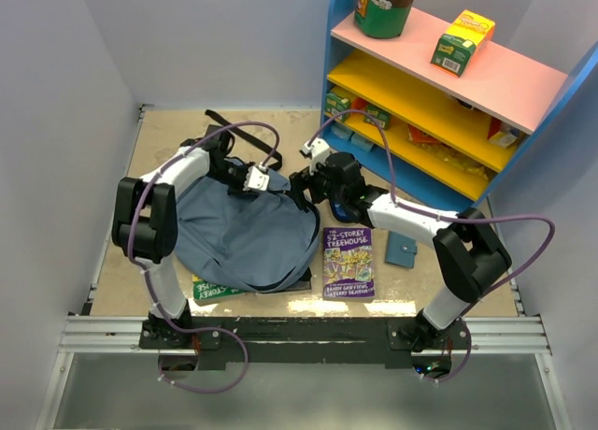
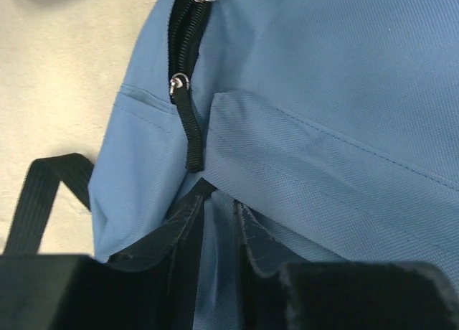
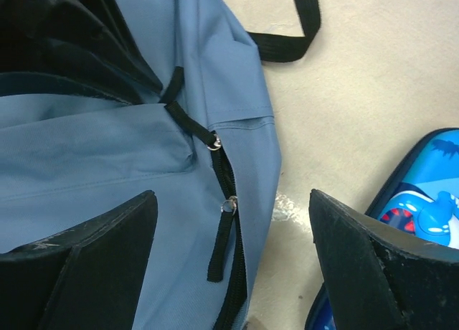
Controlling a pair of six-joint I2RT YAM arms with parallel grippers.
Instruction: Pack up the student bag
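The blue bag (image 1: pixel 245 238) lies flat on the left half of the table. A black zipper (image 3: pixel 224 173) with two pulls runs along its edge near the upper right corner. My left gripper is low over the bag just past the zipper's end tab (image 2: pixel 192 140), its fingers slightly apart with blue cloth showing between them. Whether they touch the cloth cannot be told. My right gripper stands open above the zipper and the bag's edge, nothing between its fingers. Right of the bag lies a purple book (image 1: pixel 348 264).
A blue printed case (image 3: pixel 430 190) lies beside the bag under my right arm. Farther right is a small blue-grey notebook (image 1: pixel 401 250). A green book (image 1: pixel 215 289) peeks from under the bag's front. The shelf (image 1: pixel 425 84) stands at the back right; a black strap (image 1: pixel 252 124) loops behind the bag.
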